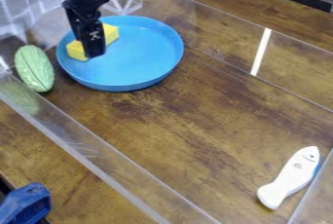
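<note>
My gripper (86,39) is open at the upper left, reaching down over a yellow block (107,33) in the blue plate (143,62). Its fingers stand at the block and partly hide it; whether they touch it is unclear.
A green striped vegetable (34,68) lies left of the plate. A white fish-shaped toy (289,177) lies at the lower right, a blue object (23,205) at the lower left. Clear plastic walls border the wooden floor, whose middle is free.
</note>
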